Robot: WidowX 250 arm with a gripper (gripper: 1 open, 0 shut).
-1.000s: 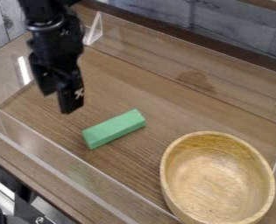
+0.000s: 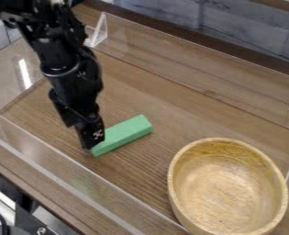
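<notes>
My black gripper (image 2: 88, 138) hangs low over the wooden table, its fingers open at the left end of a green rectangular block (image 2: 125, 131). The block lies diagonally on the table. Whether the fingertips touch it is hard to tell.
A pale wooden bowl (image 2: 227, 185) fills the lower right of the table. The back and right middle of the tabletop (image 2: 202, 87) are clear. A grey wall runs behind, at the top right.
My gripper has come down and forward, rightward in the picture, to the left end of the green block. The block looks unmoved.
</notes>
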